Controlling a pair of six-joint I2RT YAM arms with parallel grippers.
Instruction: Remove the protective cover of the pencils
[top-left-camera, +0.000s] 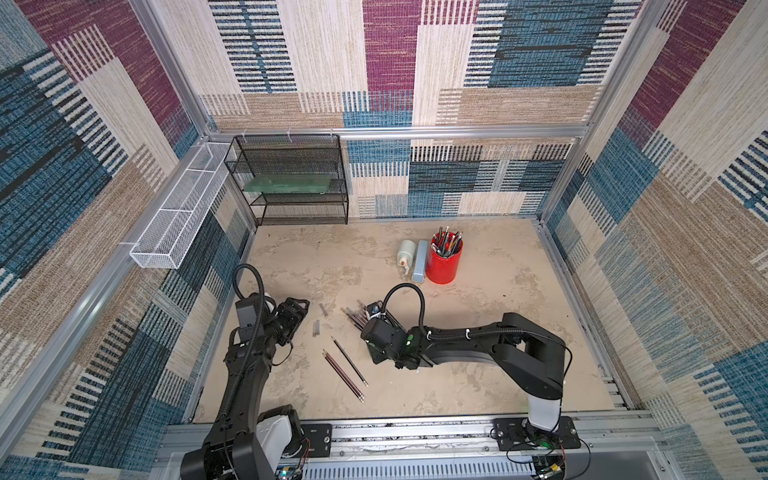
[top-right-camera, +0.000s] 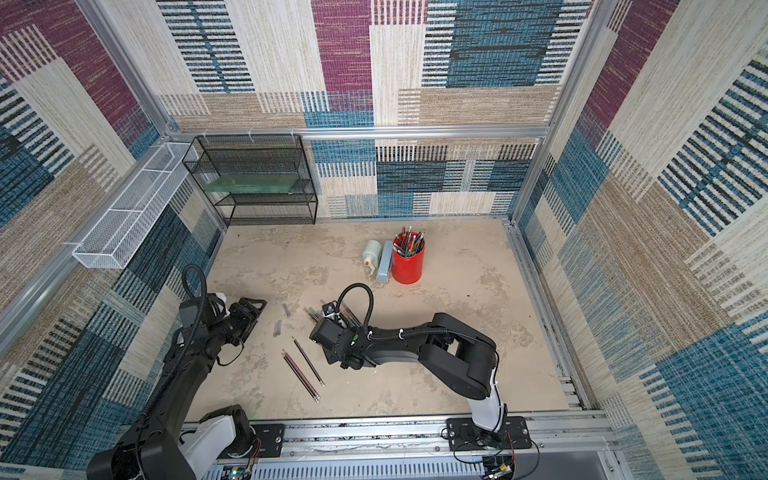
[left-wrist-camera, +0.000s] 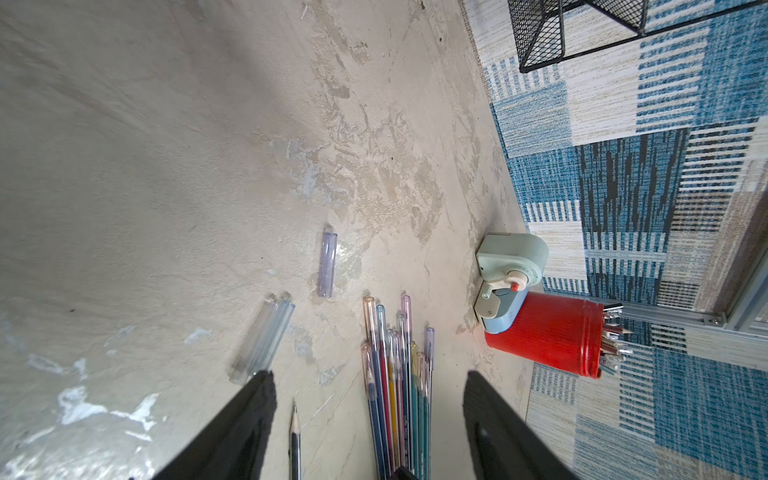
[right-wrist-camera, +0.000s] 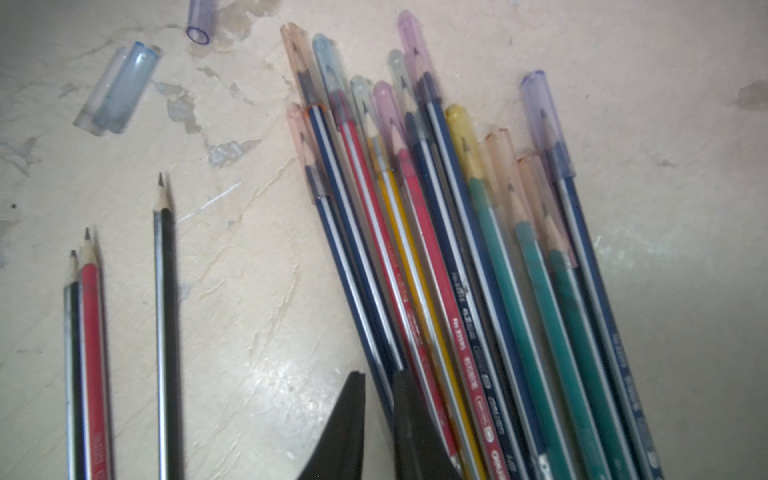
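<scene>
A row of capped pencils (right-wrist-camera: 448, 272), several colours with clear tinted covers (right-wrist-camera: 557, 148) over their points, lies on the table. My right gripper is above the left side of this row; a narrow gap shows between its fingertips, and a navy pencil (right-wrist-camera: 349, 272) runs through that gap in view. Whether they touch it cannot be told. Three bare-tipped pencils (right-wrist-camera: 165, 320) lie to the left. Loose covers (left-wrist-camera: 262, 340) rest on the table, with a purple one (left-wrist-camera: 327, 264) apart. My left gripper stands open and empty, left of the loose covers.
A red pencil cup (top-left-camera: 444, 260), a blue box (top-left-camera: 420, 261) and a pale green sharpener (top-left-camera: 406, 254) stand behind the pencils. A black mesh rack (top-left-camera: 292, 209) is at the back left. The table's right side is clear.
</scene>
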